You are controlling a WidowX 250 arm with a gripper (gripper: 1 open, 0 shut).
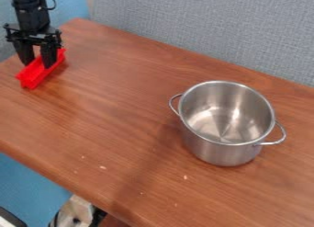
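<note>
A red elongated block or tray (39, 73) lies at the upper left of the wooden table, running diagonally along its left edge. My black gripper (37, 56) is lowered onto it from above, its fingers at the red piece. Whether the fingers are closed on it is too small to tell.
A steel pot (225, 125) with two handles stands on the right half of the table. The middle of the table is clear. A grey textured wall (196, 28) runs behind the table, and blue surfaces show beyond the left edge.
</note>
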